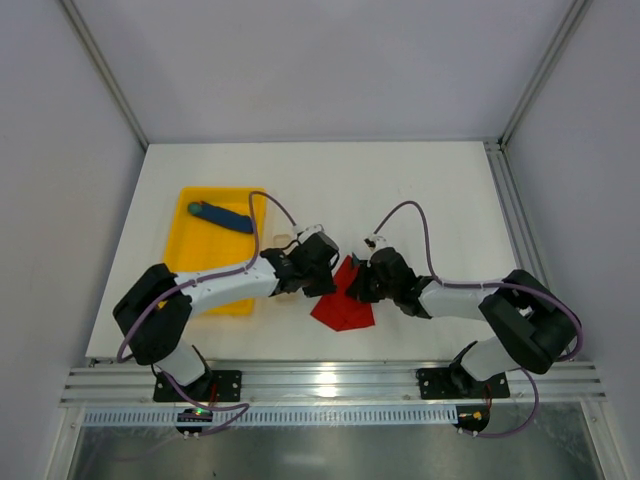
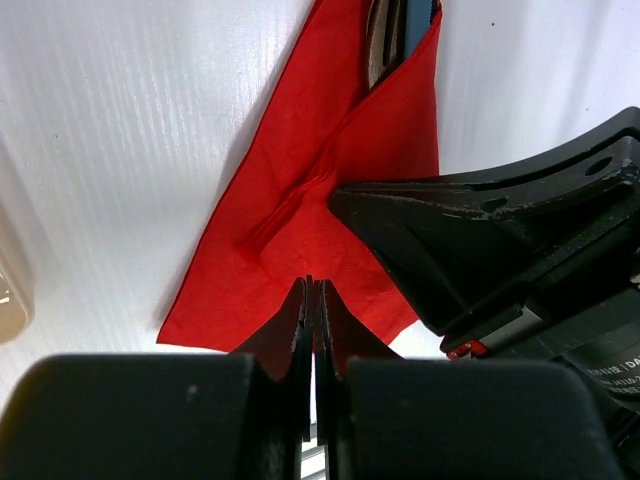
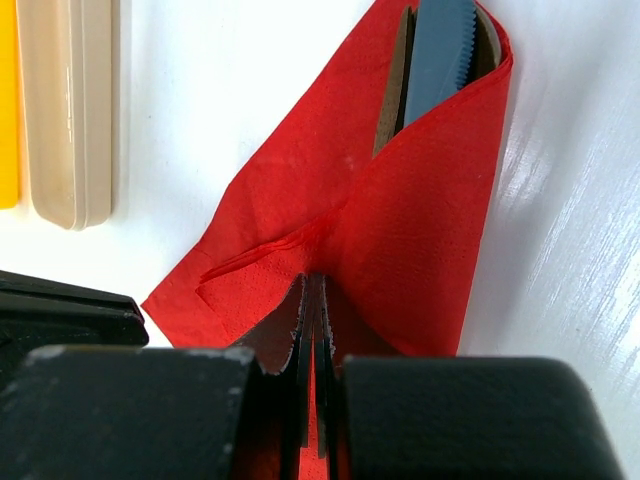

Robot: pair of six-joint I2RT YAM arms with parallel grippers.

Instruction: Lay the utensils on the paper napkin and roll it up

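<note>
The red napkin (image 1: 345,316) lies on the table, its right side folded over the utensils. Out of the fold's far end show a blue serrated utensil (image 3: 440,50) and a brown one (image 3: 394,90); their other ends are hidden under the cloth. My right gripper is shut on the napkin at the fold, beside the covered utensils. With nothing visible between its fingers, my left gripper is shut over the napkin's left part. The right gripper's dark fingers (image 2: 400,205) reach across the cloth in the left wrist view.
A yellow tray (image 1: 174,250) on the left holds a rolled blue bundle (image 1: 222,216) with a green end. Between tray and napkin stands a beige container (image 3: 97,110), partly behind the left arm. The table's far side and right back are clear.
</note>
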